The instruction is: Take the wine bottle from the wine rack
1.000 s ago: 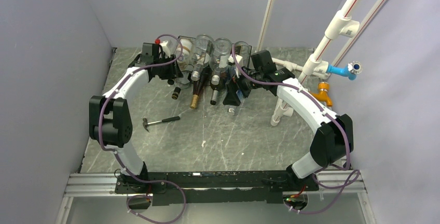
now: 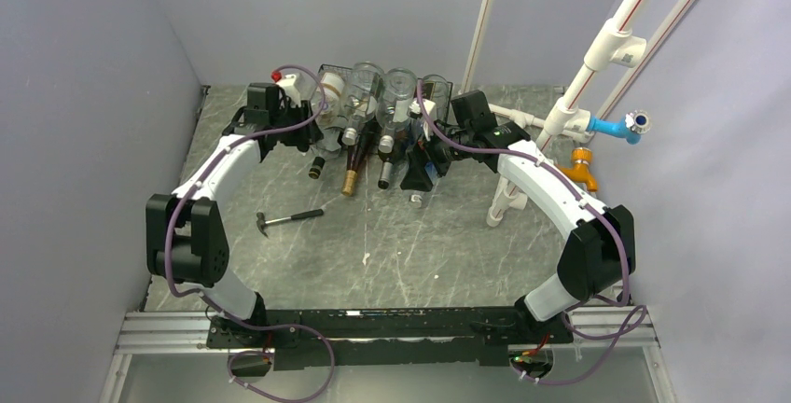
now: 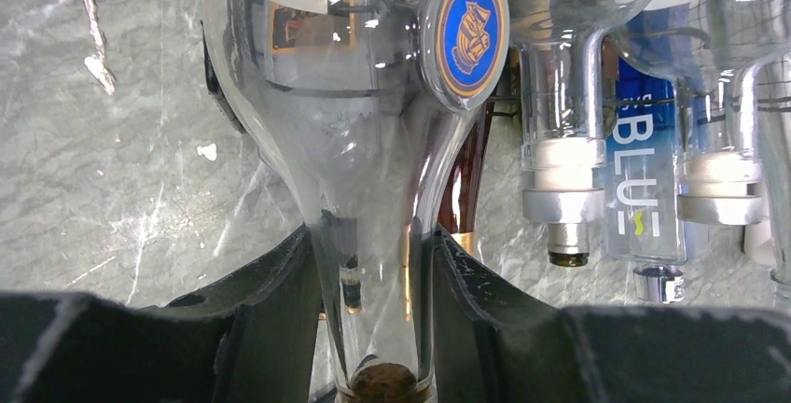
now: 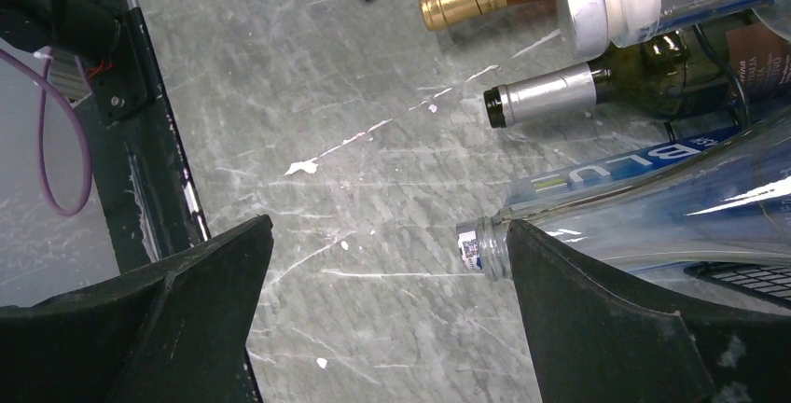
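My left gripper is shut on the neck of a clear glass bottle (image 3: 326,132) with a blue-and-gold emblem, at the left end of the bottle rack (image 2: 336,68); whether it still rests on the rack is unclear. Amber and green bottles (image 4: 550,95) lie with clear and blue ones to the right. My right gripper is open beside the rack's right part, over bare floor near a clear bottle's mouth (image 4: 471,244).
A hammer (image 2: 289,218) lies on the marbled surface at front left. White pipes (image 2: 588,67) with blue and orange fittings (image 2: 580,170) stand at the right. The front middle is mostly clear.
My left arm has shifted leftward and a little toward the front over the last second. The right arm has stayed still.
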